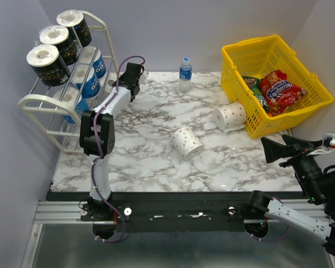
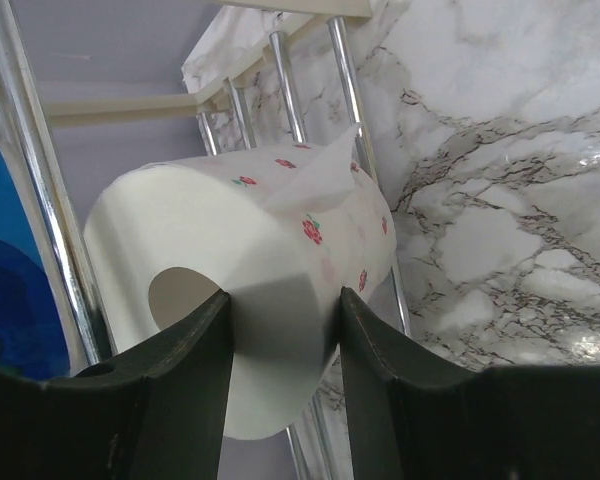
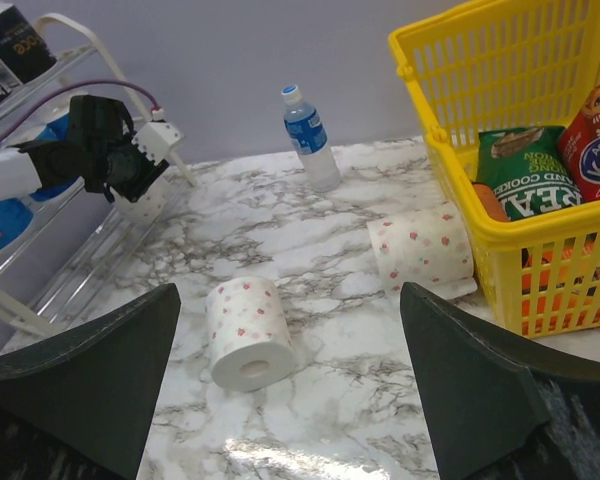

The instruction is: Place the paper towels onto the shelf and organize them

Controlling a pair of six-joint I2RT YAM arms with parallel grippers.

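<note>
A white paper towel roll with printed flowers (image 2: 265,230) lies at the shelf's bottom tier, in the left wrist view, with my left gripper shut on it. The white wire shelf (image 1: 29,100) holds black-wrapped rolls (image 1: 48,71) on top and blue-wrapped rolls (image 1: 90,88) below. Two more flowered rolls lie on the table, one mid-table (image 1: 187,144), one (image 1: 230,116) against the basket. My right gripper stands open at the right side, with nothing between its fingers.
A water bottle (image 1: 185,75) stands at the back. The yellow basket (image 1: 298,117) with snack bags fills the back right. The marble table's front left and middle are mostly clear.
</note>
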